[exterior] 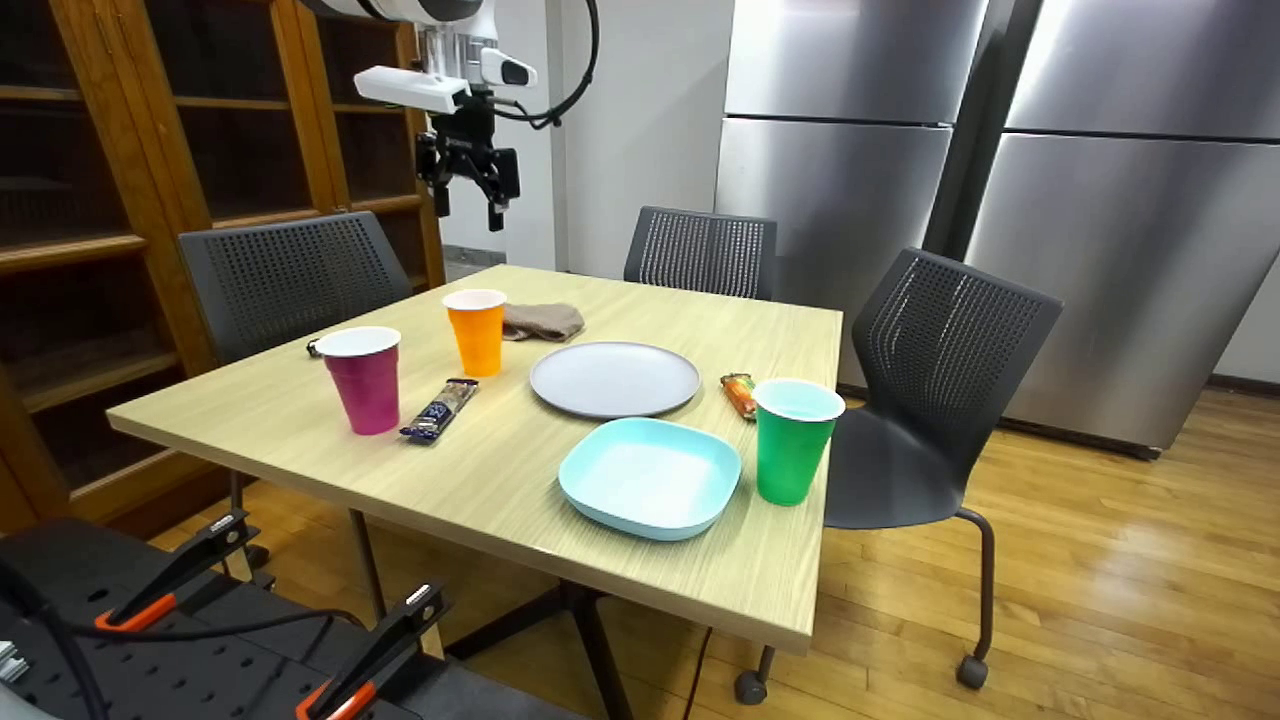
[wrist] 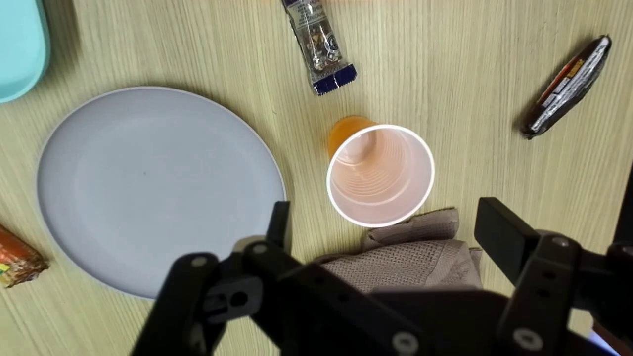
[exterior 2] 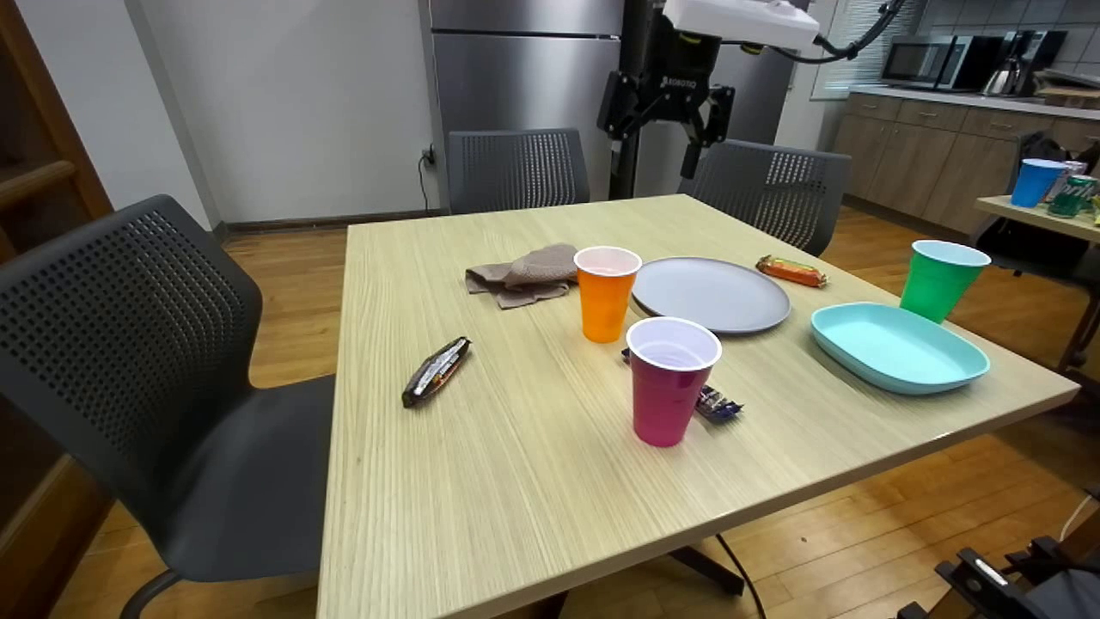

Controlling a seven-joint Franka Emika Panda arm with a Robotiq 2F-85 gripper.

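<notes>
My gripper [exterior: 470, 222] hangs in the air above the table's back part, its fingers wide apart and empty. In the wrist view the brown cloth [wrist: 409, 264] and the orange cup [wrist: 380, 175] appear beyond and between the fingers, well below them. The round grey plate [wrist: 160, 190] lies left of the cup, partly behind the left finger. Upright on the table stand a purple cup [exterior 2: 670, 392] and a green cup [exterior: 795, 450]. The turquoise square dish [exterior: 651, 480] sits beside the green one.
A clear-wrapped bar [exterior: 439, 410] lies by the purple cup, a dark-wrapped bar [exterior 2: 436, 371] in open space, and an orange-wrapped bar [exterior 2: 791, 270] beyond the plate. Chairs surround the table [exterior 2: 464, 495], whose near left area is mostly bare.
</notes>
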